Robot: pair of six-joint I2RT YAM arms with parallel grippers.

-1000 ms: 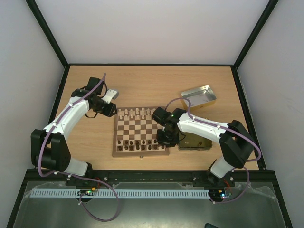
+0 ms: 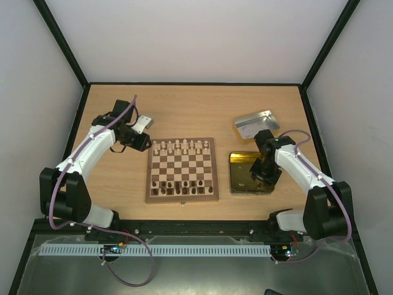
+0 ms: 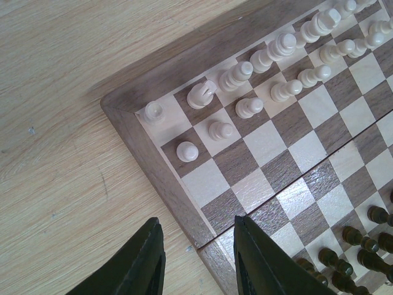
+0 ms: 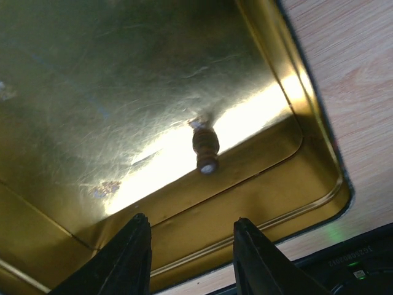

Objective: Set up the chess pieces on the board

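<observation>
The chessboard [image 2: 182,166] holds white pieces along its back rows and dark pieces along its front rows, also seen in the left wrist view, where a white king [image 3: 325,21] stands. My left gripper hangs open beside the board's back-left corner, nothing between its fingers. My right gripper is open over the gold tray [image 4: 73,123]. A single dark piece [image 4: 206,147] is in that tray, above the fingertips in the right wrist view, apart from them.
A silver tray [image 2: 255,123] sits at the back right. The wooden table [image 2: 184,107] is clear behind the board and to its left.
My right arm has swung right, from the board's front-right corner to over the gold tray. The left arm looks unchanged in the top view.
</observation>
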